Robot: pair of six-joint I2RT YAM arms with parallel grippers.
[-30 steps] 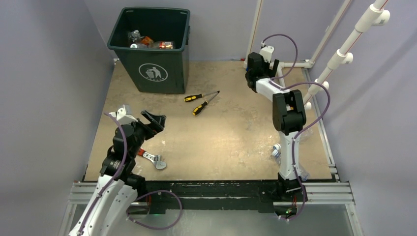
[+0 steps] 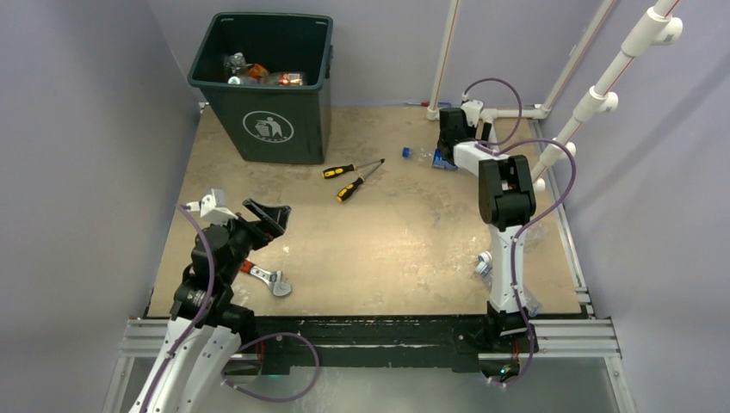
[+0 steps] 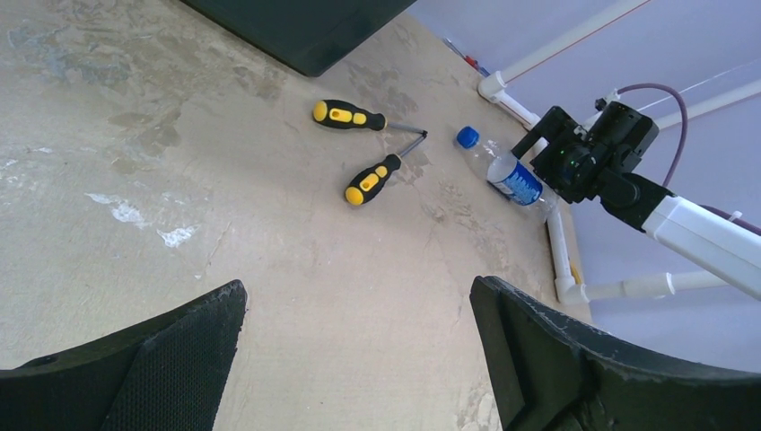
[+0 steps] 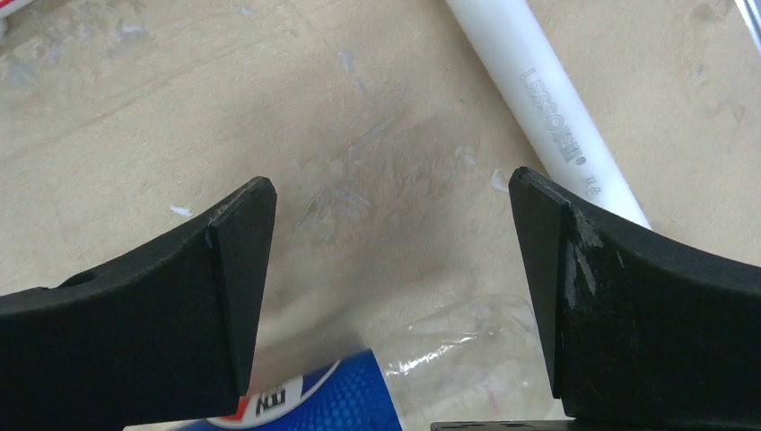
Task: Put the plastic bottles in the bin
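A clear bottle with blue cap and blue label lies at the back right; my right gripper is over it, open, with the bottle low between and below its fingers. More clear bottles lie at the front right, partly behind the right arm. The green bin at the back left holds several bottles and cans. My left gripper hangs open over the left side of the table, nothing between its fingers.
Two screwdrivers lie mid-table in front of the bin. A wrench lies by the left arm. White pipes line the back and right. The middle front is clear.
My right gripper has shifted slightly right and toward the front, and the bottle at the back right has moved out toward the front. The left arm has barely moved.
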